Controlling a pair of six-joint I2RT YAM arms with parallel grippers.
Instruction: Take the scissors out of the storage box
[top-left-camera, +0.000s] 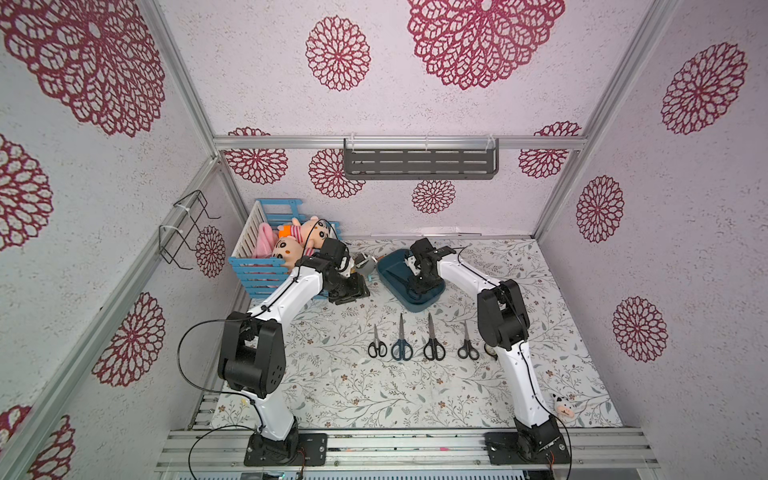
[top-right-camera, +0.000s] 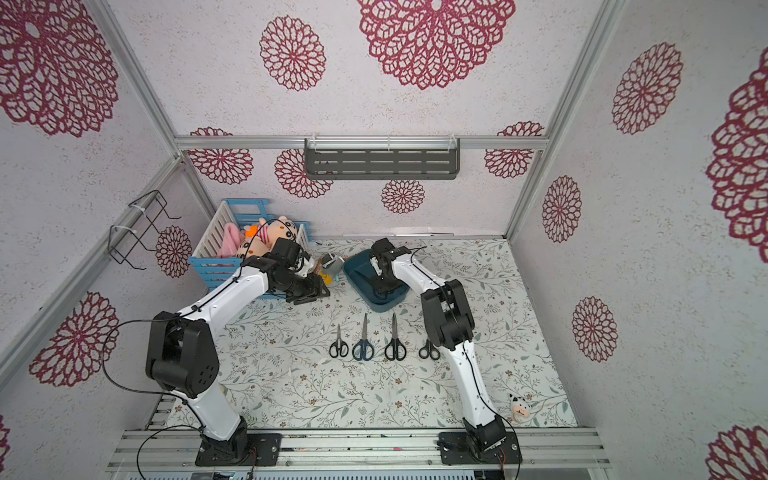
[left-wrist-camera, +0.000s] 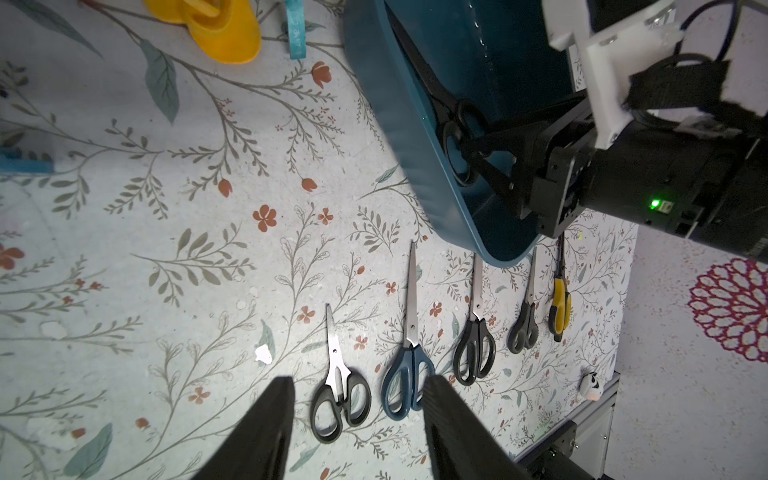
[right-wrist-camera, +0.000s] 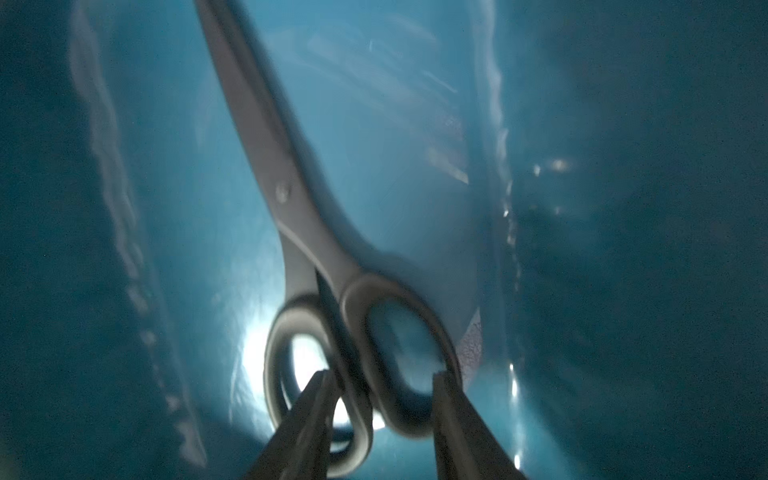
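Observation:
In the left wrist view, dark-handled scissors (left-wrist-camera: 442, 100) lie along one side inside the deep blue storage box (left-wrist-camera: 384, 104). My right gripper reaches down into the box over their handles. Its fingers are open: one fingertip overlaps the left finger ring, the other stands at the outer edge of the right ring. The blades of the scissors (right-wrist-camera: 260, 152) point away from the gripper, flat along the blue bottom. Off to the box's left, my left gripper hangs open above the table, with nothing between its fingers.
Several scissors, among them a blue-handled pair (left-wrist-camera: 409, 364), lie in a row in front of the box, with yellow-handled scissors (left-wrist-camera: 559, 308) at the row's right end. A blue basket of dolls (top-left-camera: 260, 276) stands at the back left. At the table's front right is a small white cow figurine.

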